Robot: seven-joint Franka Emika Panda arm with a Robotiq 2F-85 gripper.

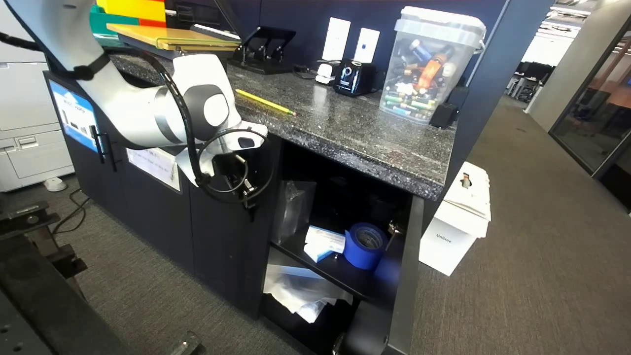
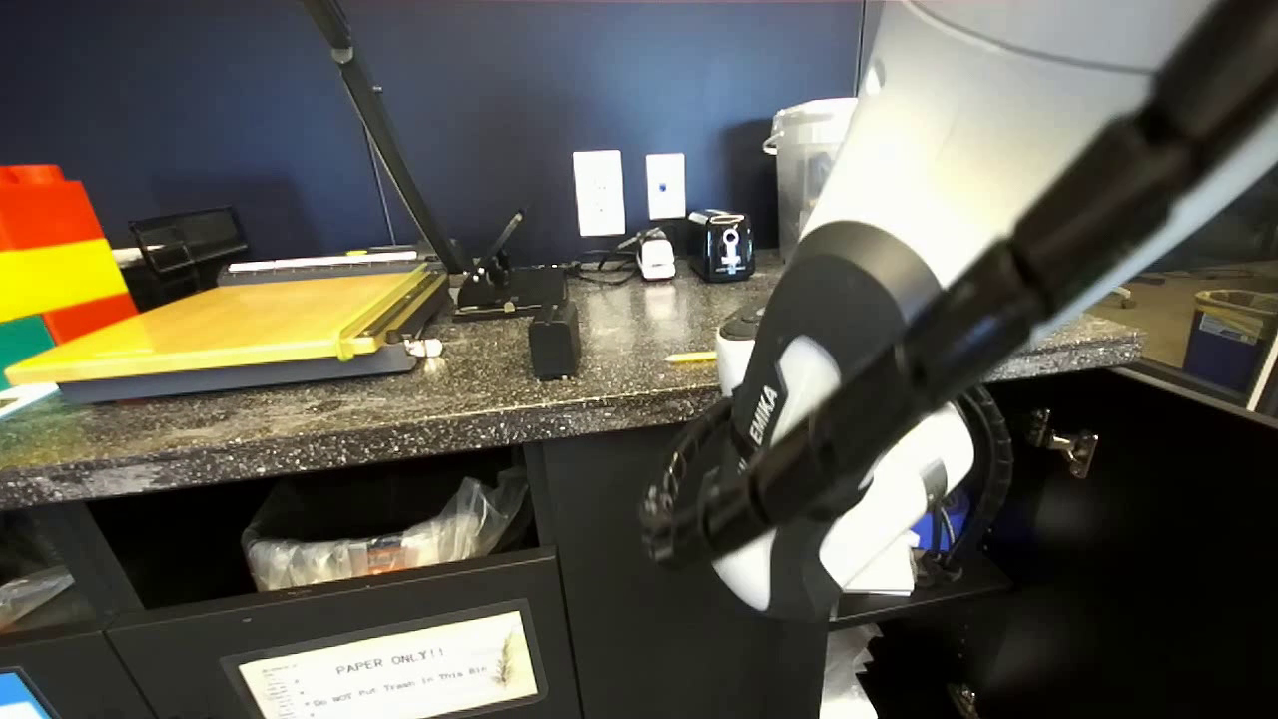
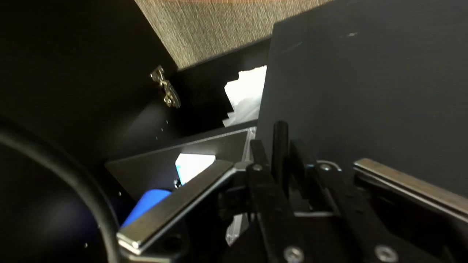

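In the wrist view my gripper is shut on a dark upright bar (image 3: 280,136), apparently a handle, in front of a closed black cabinet door (image 3: 373,92). Exterior view 1 has the gripper (image 1: 248,198) low against the closed door panel (image 1: 227,260), just left of the open cabinet bay. That bay's door (image 1: 408,278) stands swung outward on the right. In exterior view 2 the arm hides the fingers.
Inside the open bay a shelf holds a blue tape roll (image 1: 365,245) and a white box (image 1: 324,241). Above lies the speckled countertop (image 1: 355,139) with a yellow pencil (image 1: 264,101) and a tub of batteries (image 1: 429,65). A white carton (image 1: 452,233) stands outside the door.
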